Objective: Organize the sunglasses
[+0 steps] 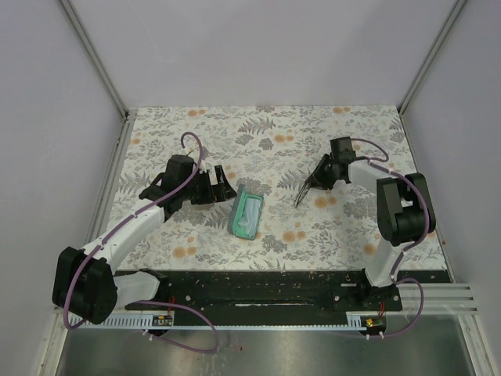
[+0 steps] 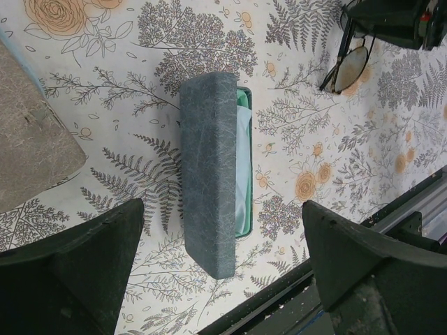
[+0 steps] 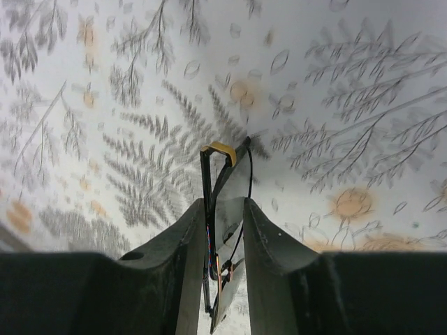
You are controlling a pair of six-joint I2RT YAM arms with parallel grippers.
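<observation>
Folded black sunglasses (image 1: 301, 193) hang from my right gripper (image 1: 315, 178), whose fingertips pinch a lens and rim in the right wrist view, with a gold bend at the top of the glasses (image 3: 222, 149). An open case with grey lid (image 2: 208, 167) and mint interior (image 1: 246, 218), a pale cloth inside, lies near the middle front of the table. My left gripper (image 1: 222, 182) stands open above and left of the case, nothing between its fingers.
A brownish-grey flat item (image 2: 38, 143) lies left of the case, mostly under the left arm in the top view. The patterned tabletop (image 1: 274, 141) is clear at the back and around the glasses.
</observation>
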